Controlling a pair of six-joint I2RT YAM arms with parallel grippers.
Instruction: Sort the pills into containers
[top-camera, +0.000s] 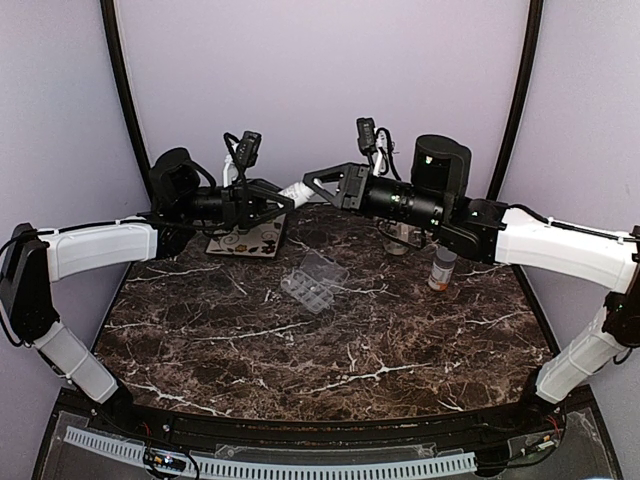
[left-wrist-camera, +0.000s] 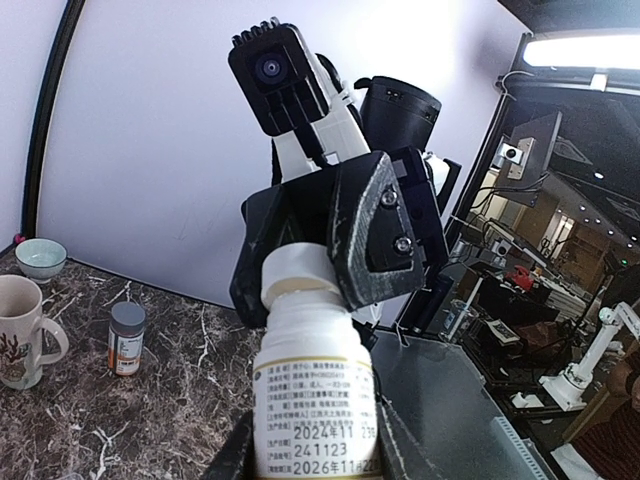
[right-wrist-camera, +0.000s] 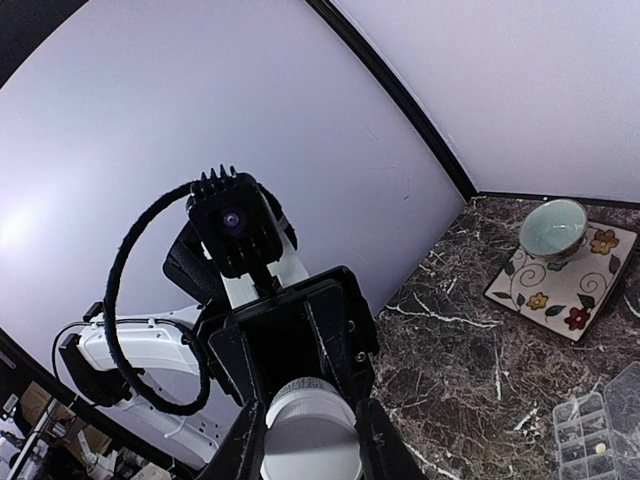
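A white bottle (top-camera: 296, 194) is held in the air between both arms. My left gripper (top-camera: 285, 200) is shut on its body, and the printed label (left-wrist-camera: 315, 415) faces the left wrist camera. From the other side, my right gripper (top-camera: 313, 185) is shut on the white cap (left-wrist-camera: 300, 268); the cap appears seated on the bottle neck. In the right wrist view the cap (right-wrist-camera: 310, 455) fills the space between the fingers. The clear compartment box (top-camera: 308, 288) lies on the table with its lid open. A small pale pill (right-wrist-camera: 600, 448) shows in one compartment.
A second bottle with a dark cap (left-wrist-camera: 126, 338) stands at the table's right, near a mug (left-wrist-camera: 18, 335). Back left, a pale green bowl (right-wrist-camera: 553, 230) rests on a floral plate (right-wrist-camera: 530, 287). The table's front (top-camera: 330, 370) is clear.
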